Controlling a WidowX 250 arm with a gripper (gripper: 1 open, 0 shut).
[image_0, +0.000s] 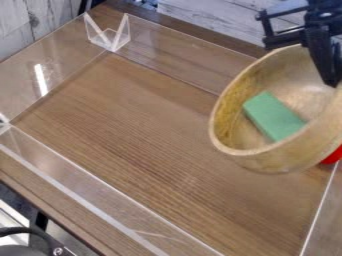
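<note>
A pale wooden bowl (234, 142) is held tilted at the right of the camera view, with a green block (274, 117) lying inside it. The black gripper (318, 50) is at the bowl's upper right, over its rim and partly out of frame; its fingers are shut on the rim. A red object (333, 157) shows behind the bowl at the right edge, mostly hidden.
The wooden table (120, 130) is clear across its left and middle. A clear plastic bracket (110, 32) stands at the back left. Clear edging runs along the sides, and a black cable lies at the lower left.
</note>
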